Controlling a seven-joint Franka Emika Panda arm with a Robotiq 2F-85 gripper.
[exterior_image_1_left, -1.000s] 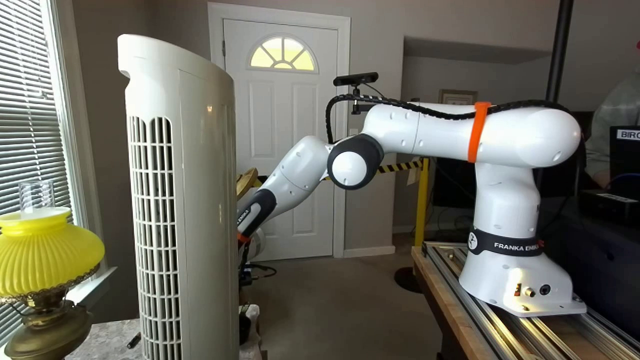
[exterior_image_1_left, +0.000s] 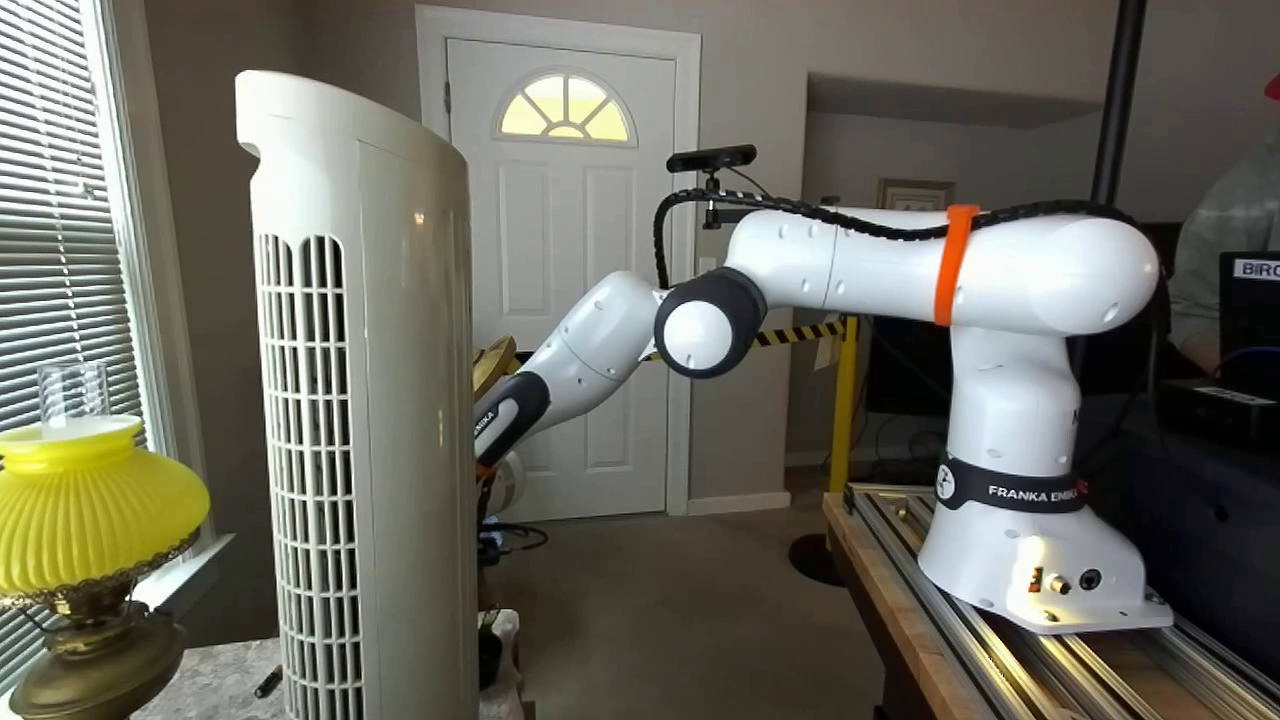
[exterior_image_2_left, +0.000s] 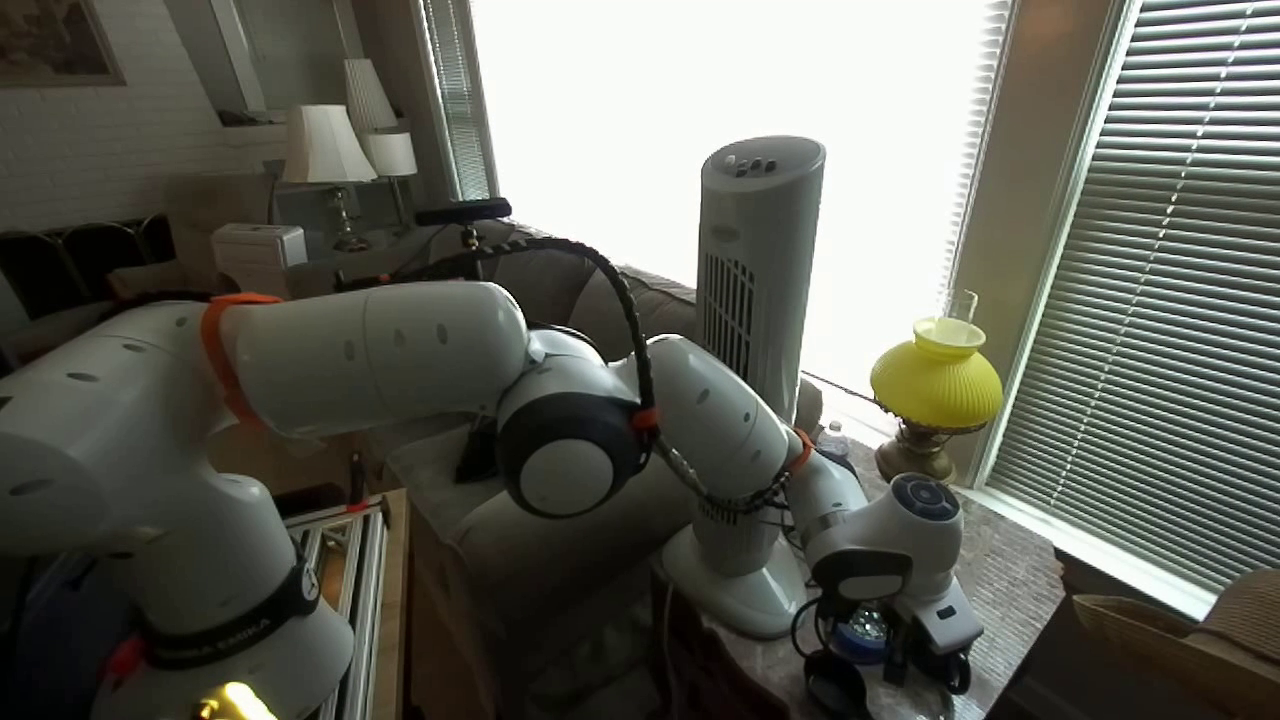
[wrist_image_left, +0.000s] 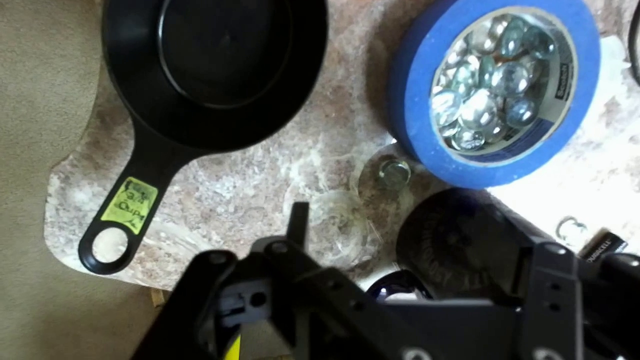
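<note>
In the wrist view my gripper is open, its two dark fingers (wrist_image_left: 298, 223) wide apart above a speckled tabletop (wrist_image_left: 240, 198). A dark round object with faint lettering (wrist_image_left: 459, 240) shows between them, nearer the right finger; whether either touches it cannot be told. A roll of blue tape (wrist_image_left: 414, 114) lies beyond it, clear glass beads (wrist_image_left: 480, 108) filling its centre. To the upper left is a black measuring pan (wrist_image_left: 150, 147) with a yellow label on its handle. Exterior view 1 hides the gripper behind the fan.
A tall tower fan (exterior_image_2_left: 768, 288) stands close beside the arm. Behind it on the table is a yellow-shaded lamp (exterior_image_2_left: 936, 378). A loose glass bead (wrist_image_left: 394, 174) lies near the tape, and a battery (wrist_image_left: 603, 245) at the right. The table edge runs along the left.
The arm's wrist end has turned or shifted very slightly beside the fan. Its upper links, the fan and the lamp look unchanged.
</note>
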